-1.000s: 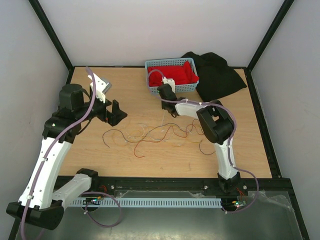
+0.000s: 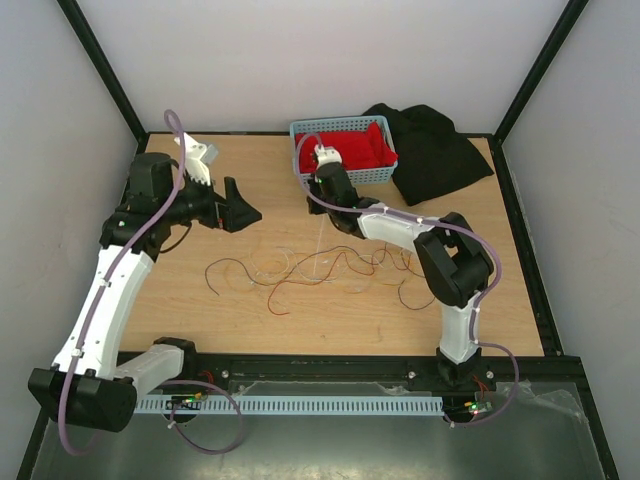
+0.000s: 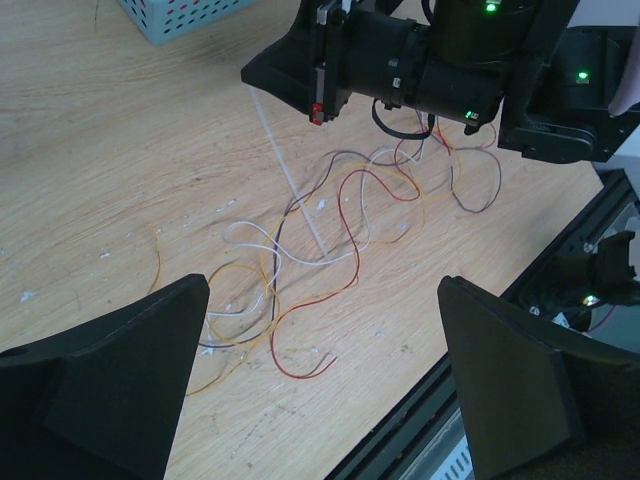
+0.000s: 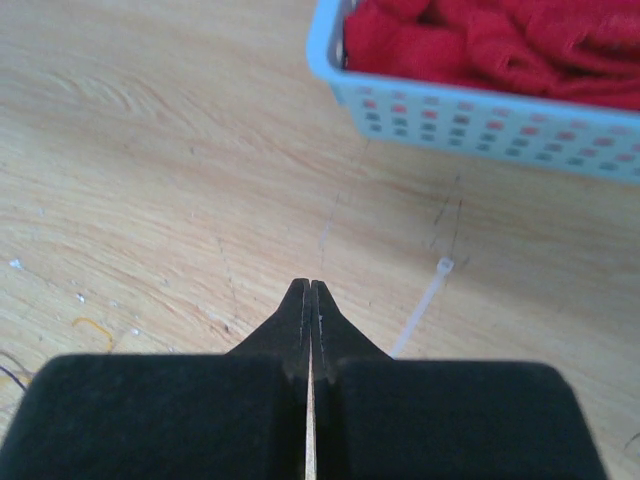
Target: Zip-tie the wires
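Tangled red, orange, white and dark wires [image 2: 300, 275] lie across the middle of the table [image 2: 200, 310]. A white zip tie crosses them, its head [image 4: 445, 264] lying clear on the wood in the right wrist view. My left gripper [image 2: 240, 205] hangs above the left of the table, open and empty, its wide fingers framing the wires in the left wrist view. My right gripper is above the wood between wires and basket, shut, nothing showing between its fingertips, beside the zip tie's head in that view.
A light blue basket [image 2: 342, 124] with red cloth stands at the back. A black cloth [image 2: 440, 155] lies at the back right. The table's left part and front strip are mostly clear beside the wires.
The right arm has moved toward the front and left, its forearm higher in the top view. The left arm has shifted slightly. The wires look unchanged.
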